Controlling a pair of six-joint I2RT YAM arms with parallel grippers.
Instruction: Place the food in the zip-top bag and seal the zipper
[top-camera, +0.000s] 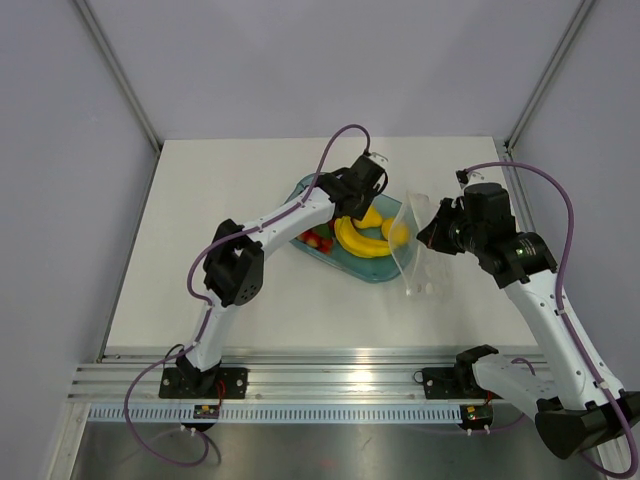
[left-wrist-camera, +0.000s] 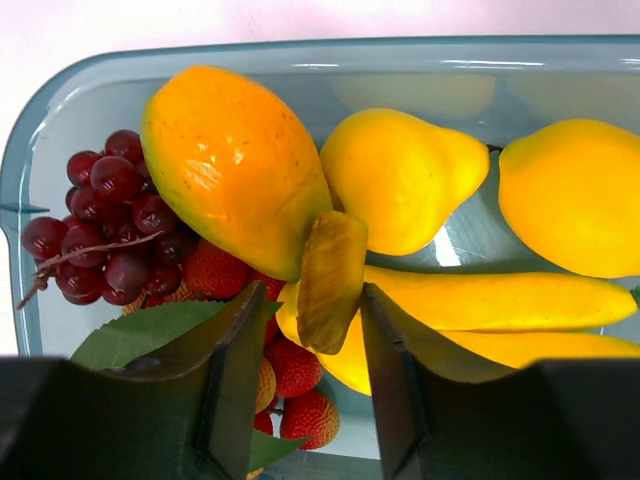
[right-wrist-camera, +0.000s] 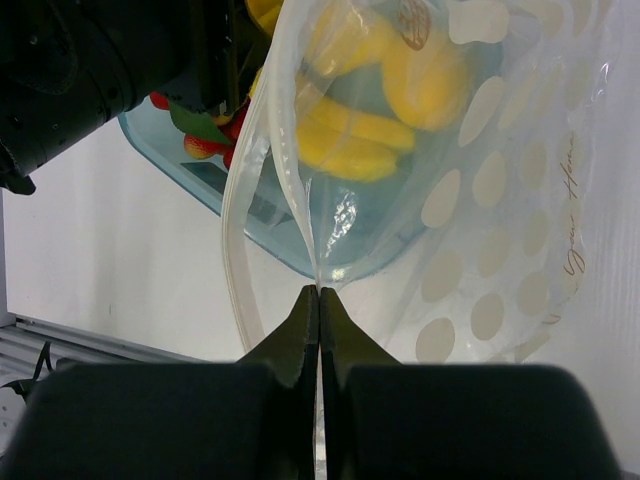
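Note:
A clear zip top bag with pale dots (right-wrist-camera: 490, 262) stands partly open beside the food. My right gripper is shut on the film at the bag's edge. In the left wrist view, the fingers of my left gripper are apart, with the brown banana stem (left-wrist-camera: 333, 275) reaching up between them; a gap shows on its left side. Yellow bananas (left-wrist-camera: 500, 300) lie below in the blue-grey tray (left-wrist-camera: 400, 55). Alongside them are a mango (left-wrist-camera: 230, 165), a pear (left-wrist-camera: 395, 175), a lemon-like fruit (left-wrist-camera: 575, 195), grapes (left-wrist-camera: 115, 190) and red lychees (left-wrist-camera: 310, 418).
The bag leans over the tray's right end in the top view, close to the left gripper (top-camera: 362, 208). A green leaf (left-wrist-camera: 150, 335) lies over the lychees. White table (top-camera: 200, 190) is clear to the left and in front.

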